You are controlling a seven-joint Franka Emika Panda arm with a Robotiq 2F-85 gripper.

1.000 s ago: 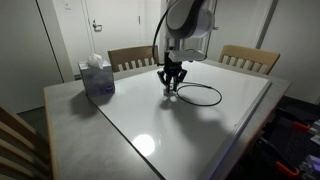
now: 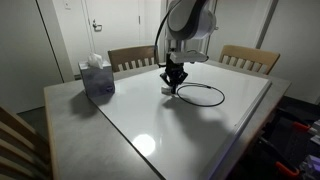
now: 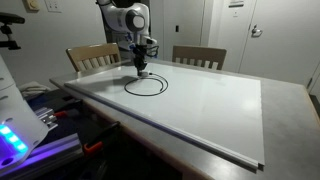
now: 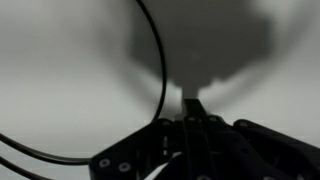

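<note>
A thin black cable [image 2: 215, 91] lies in a loose loop on the white board. In the second exterior view the cable [image 3: 165, 86] curves across the board near its far left part. My gripper points down at the white surface, its black fingers together with nothing showing between them. The wrist view puts the cable [image 4: 163, 65] just left of the fingertips, apart from them; part of it is hidden behind the gripper's body. From outside, the gripper [image 2: 174, 92] is low over the board at the loop's left end. Contact with the surface cannot be told.
A grey box [image 2: 97, 80] with white tissue on top stands at the back left of the table. Wooden chairs [image 3: 199, 58] surround the table. Much of the white board [image 3: 210, 108] is bare.
Over the last second my gripper has shifted only slightly near the loop's left end. The cable and the box look unmoved.
</note>
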